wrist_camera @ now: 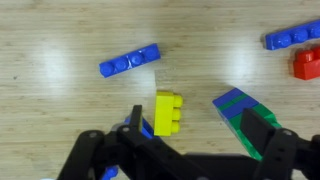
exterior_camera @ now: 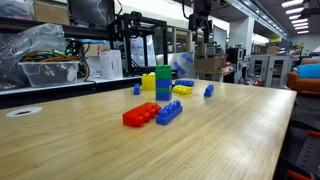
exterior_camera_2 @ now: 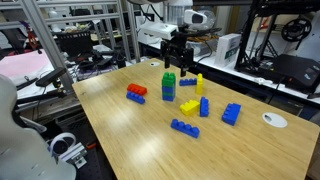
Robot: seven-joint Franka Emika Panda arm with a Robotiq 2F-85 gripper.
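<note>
A tower of green and blue bricks [exterior_camera_2: 168, 88] stands upright on the wooden table. In the wrist view this tower [wrist_camera: 240, 108] shows beside the right finger, which hides part of it. My gripper points down above the table with its two fingers wide apart and nothing between them. A yellow brick [wrist_camera: 167, 113] lies on the table below the gap. From outside, the gripper [exterior_camera_2: 174, 50] hangs above and behind the tower, clear of it. A blue brick [wrist_camera: 130, 60] lies alone on the bare wood.
Red [exterior_camera: 141, 114] and blue [exterior_camera: 169, 112] bricks lie side by side near the tower. Other blue bricks [exterior_camera_2: 231, 113] and an upright yellow piece [exterior_camera_2: 199, 82] are scattered around. Much of the front and right of the table [exterior_camera_2: 240, 160] is bare.
</note>
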